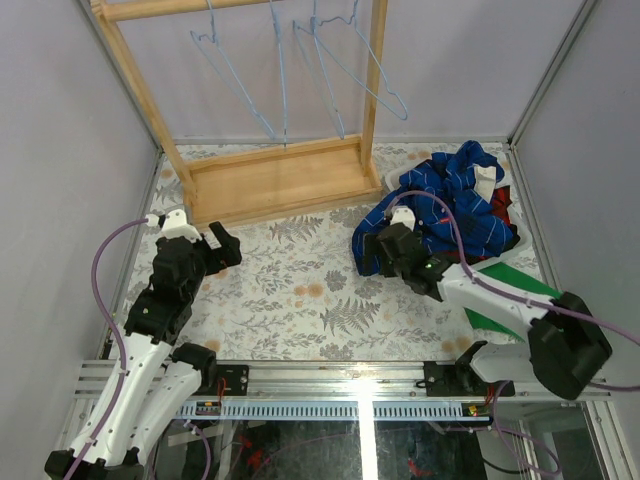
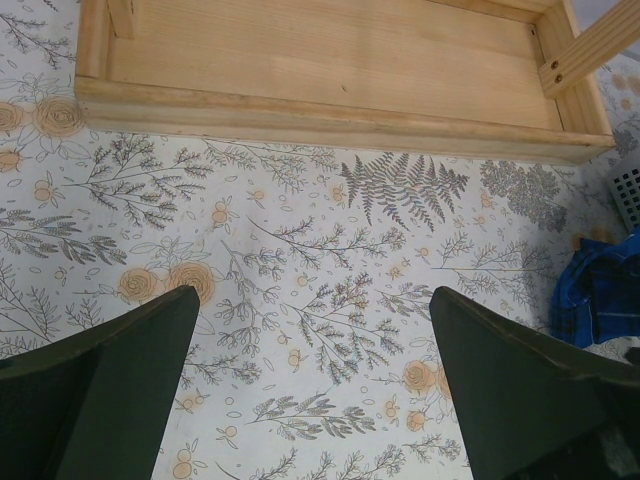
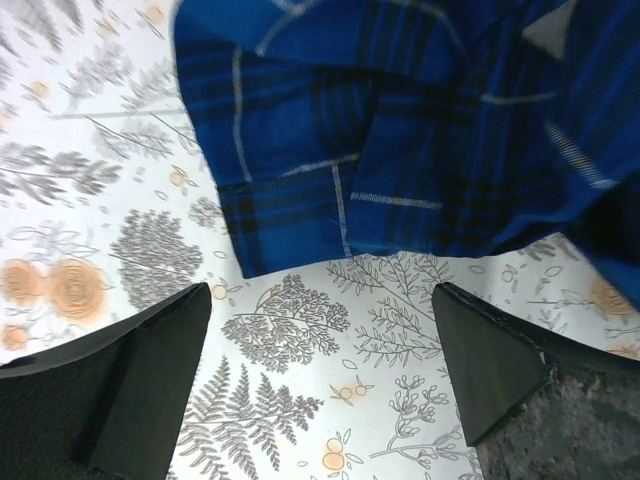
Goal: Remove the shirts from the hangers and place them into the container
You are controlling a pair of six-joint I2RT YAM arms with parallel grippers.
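Note:
A dark blue plaid shirt lies in a heap in and over the white basket at the right, one flap spread on the table. My right gripper is open just above that flap's edge, nothing between its fingers. My left gripper stands open over bare table at the left, empty. Several blue hangers hang from the wooden rack; no shirt shows on them.
Red and white cloth lies in the basket among the blue, and a green cloth lies at the right front. The wooden rack base fills the back left; the middle of the table is clear.

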